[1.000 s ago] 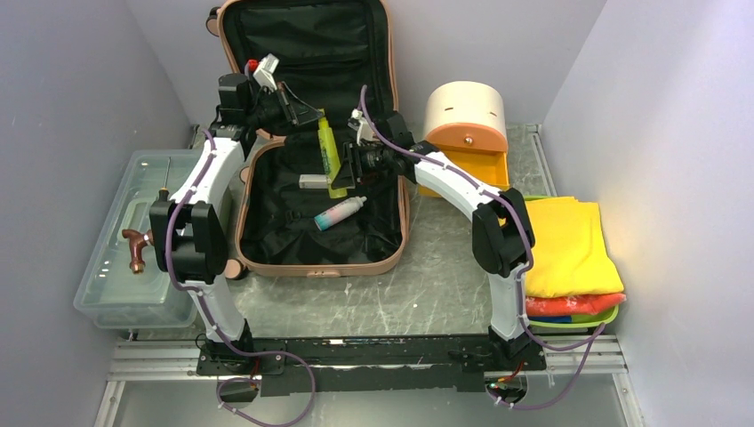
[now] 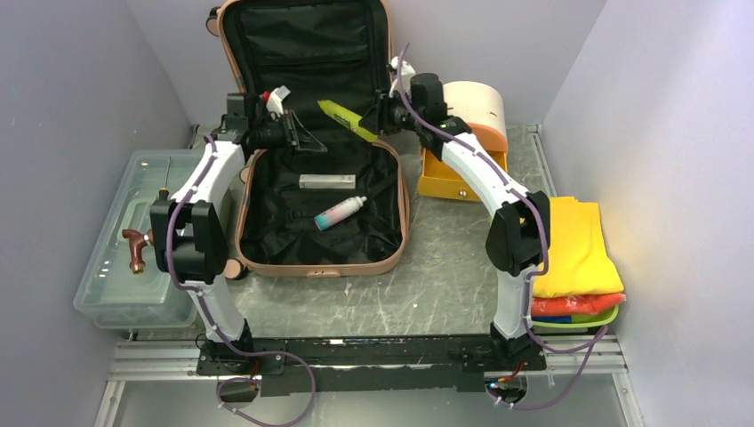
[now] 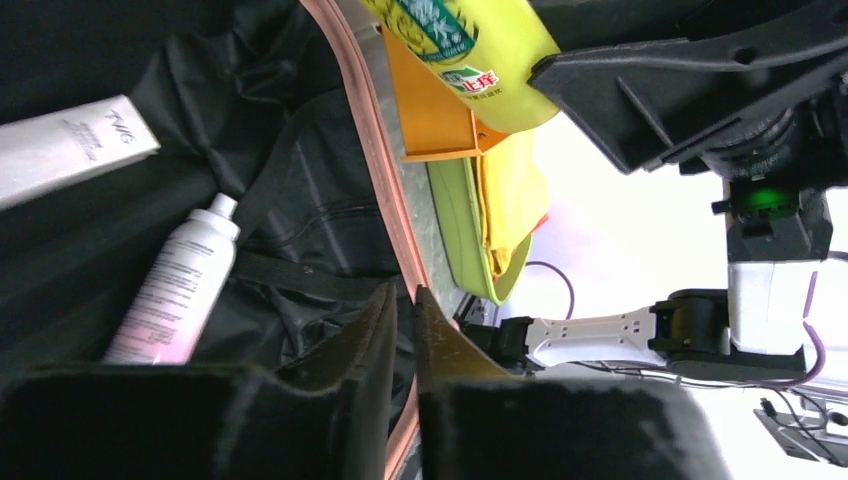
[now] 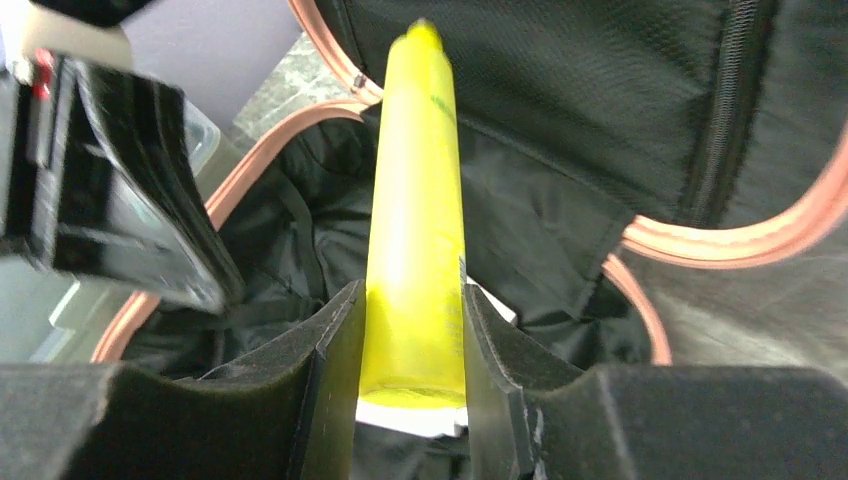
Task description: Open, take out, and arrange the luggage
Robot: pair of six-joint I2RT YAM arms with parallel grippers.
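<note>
My right gripper is shut on a yellow bottle (image 2: 342, 120), raised over the back of the open suitcase (image 2: 316, 269). My left gripper (image 2: 302, 135) hangs left of the bottle, apart from it; its fingers in the left wrist view are blurred and close together, with nothing seen between them. Lying in the suitcase are a white box (image 2: 326, 181) and a pink-and-teal spray bottle (image 2: 340, 212).
An orange drawer unit (image 2: 465, 102) with its drawer out stands right of the suitcase. A clear lidded bin (image 2: 120, 267) is at left, a green basket of folded cloths (image 2: 569, 249) at right. The front table strip is clear.
The yellow bottle has risen toward the back right in my right gripper and now tilts. My left gripper has moved down from the bottle's top and is apart from it.
</note>
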